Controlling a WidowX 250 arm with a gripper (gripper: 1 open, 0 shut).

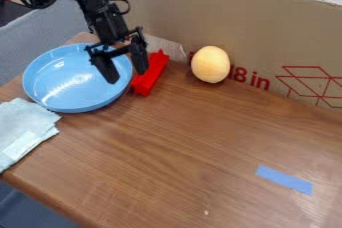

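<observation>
My black gripper (123, 64) hangs open over the right part of a blue plate (64, 84), its fingertips low, just left of a red object (152, 74) that lies on the wooden table beside the plate. Whether the fingers touch the plate or the red object I cannot tell. A pale yellow, round object (210, 64) stands to the right of the red one, near the cardboard wall.
A folded pale cloth (20, 130) lies at the left edge of the table (187, 162). A strip of blue tape (285, 180) is at the right. Cardboard (267, 22) closes off the back. The middle and front are clear.
</observation>
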